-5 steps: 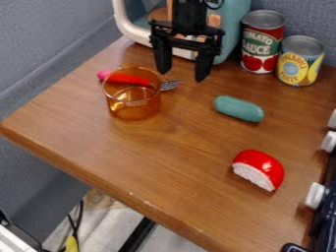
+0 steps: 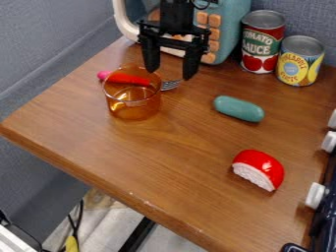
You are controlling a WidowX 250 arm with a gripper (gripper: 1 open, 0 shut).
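My black gripper (image 2: 171, 59) hangs open at the top centre, with nothing seen between its fingers, above and behind an amber see-through cup (image 2: 133, 103). A fork's pink handle lies behind the cup, looking red through its amber wall, and its silver tines lie just right of the cup. A teal oblong object (image 2: 239, 108) lies right of centre, and a red and white piece (image 2: 258, 168) lies nearer the front right.
Two cans, one red and green (image 2: 261, 44), one yellow (image 2: 300, 61), stand at the back right beside a teal toy appliance (image 2: 229, 25). A dark item with white knobs lines the right edge. The table's front left is clear.
My gripper has shifted slightly to the left over the last second. The objects on the table have not moved.
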